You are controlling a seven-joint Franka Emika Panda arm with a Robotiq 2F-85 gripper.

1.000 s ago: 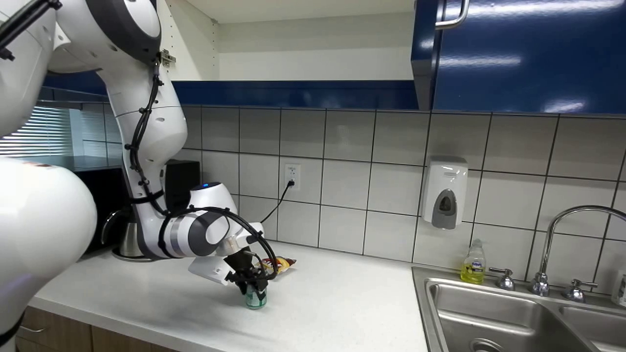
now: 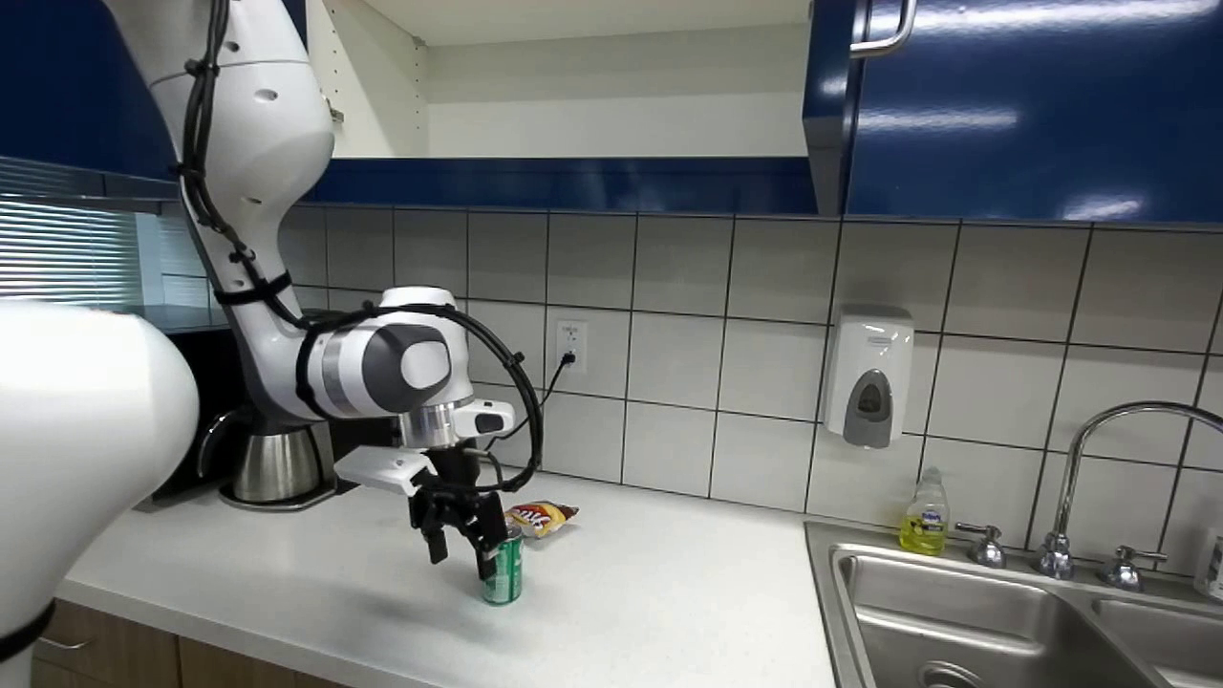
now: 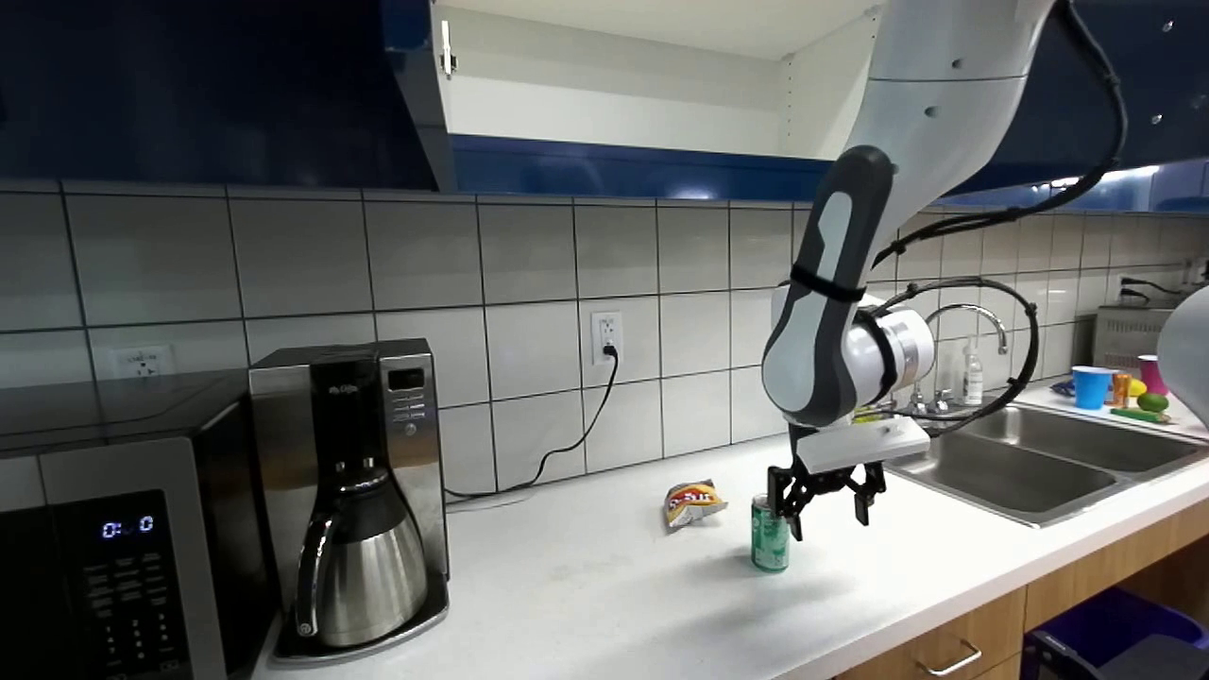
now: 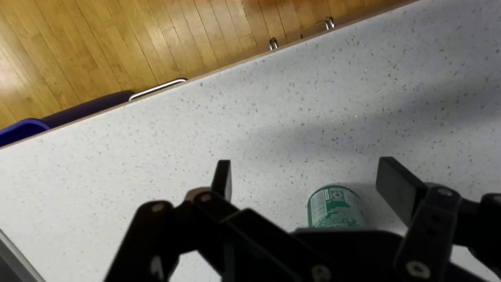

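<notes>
A green can [image 2: 502,573] stands upright on the white counter [image 2: 676,596], near a small chip bag [image 2: 541,517]. My gripper [image 2: 464,558] hangs above the counter beside the can, its fingers apart and pointing down. In the second exterior view the can [image 3: 770,535] is left of the gripper [image 3: 830,528], clear of its grasp. From the wrist, the can [image 4: 336,206] appears low between the two spread fingers of the gripper, with its lower part covered by the gripper's body. Nothing is held.
At the left stand a coffee maker [image 3: 360,510] and a microwave [image 3: 125,533]. The steel sink [image 2: 975,596] with its faucet [image 2: 1072,482] lies to the right, a soap bottle [image 2: 925,516] behind it. An open cabinet [image 2: 619,103] is overhead. Counter between can and sink is clear.
My gripper was down around the can's upper part a second ago; now it is higher and to the left. The can has stayed upright in about the same spot.
</notes>
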